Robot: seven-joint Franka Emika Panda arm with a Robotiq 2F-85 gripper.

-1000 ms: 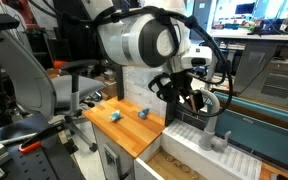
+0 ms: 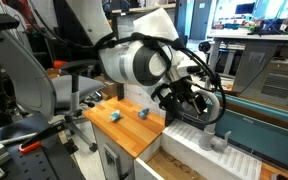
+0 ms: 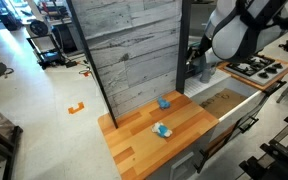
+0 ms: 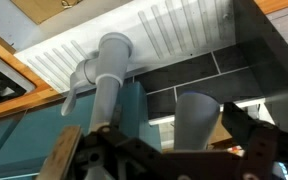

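Note:
My gripper (image 2: 192, 104) hangs from the white arm above the sink area at the back of the counter, close to the grey tap (image 2: 212, 134). In the wrist view, the dark gripper parts (image 4: 124, 158) fill the bottom edge. A grey, rounded object (image 4: 194, 118) shows right by them, over the dark tiles. Whether the fingers touch or grip it cannot be made out. The tap (image 4: 111, 62) appears to its left. Two small blue items, one (image 3: 164, 103) farther back and one (image 3: 162, 129) nearer the front, lie on the wooden counter.
An open drawer (image 2: 174, 170) stands below the gripper area. The wooden counter (image 3: 144, 145) is mostly bare around the blue items. A ribbed white drainer surface (image 4: 174, 30) lies beside the tap. A black cable loops around the arm.
The arm's upper part has swung slightly left and its wrist has tilted in exterior view 1. The gripper stays near the tap. The blue items have not moved.

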